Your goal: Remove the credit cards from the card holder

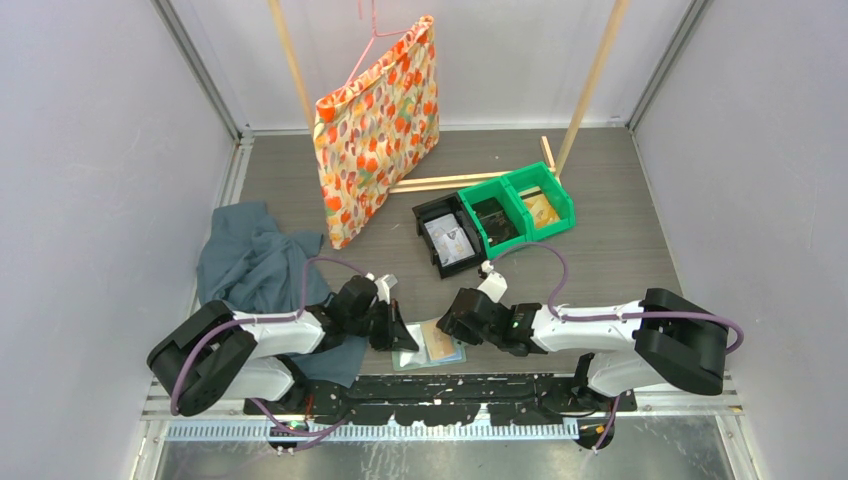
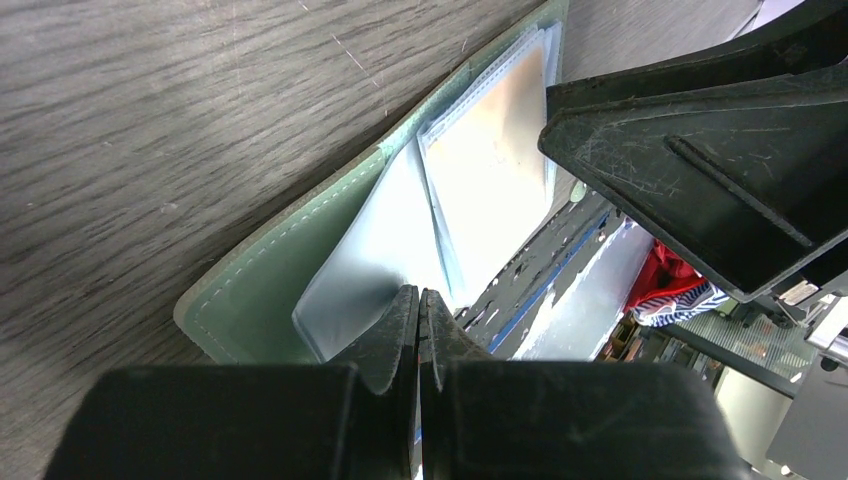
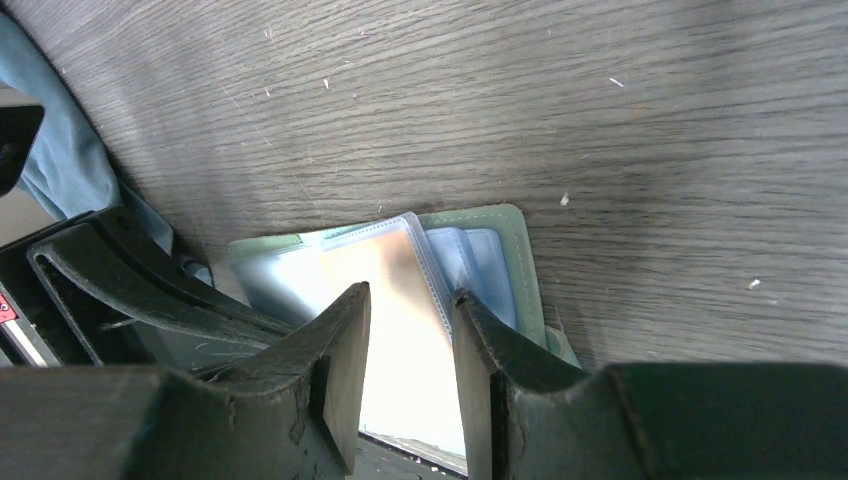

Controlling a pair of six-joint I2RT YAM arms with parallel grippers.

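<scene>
The green card holder lies spread on the table between my two arms, its clear sleeves fanned out. One sleeve shows a beige card; a whitish sleeve stands partly lifted beside it in the left wrist view. My left gripper is shut, its tips against that whitish sleeve; whether a thin edge is pinched cannot be seen. My right gripper is part open over the beige card's sleeve, the sleeve's stitched edge lying between its fingertips, not clamped. Bluish sleeves lie under that edge.
Behind the holder stand a black bin and green bins with cards inside. A blue-grey cloth lies at left, under the left arm. A patterned bag hangs at the back. Bare table lies right of the bins.
</scene>
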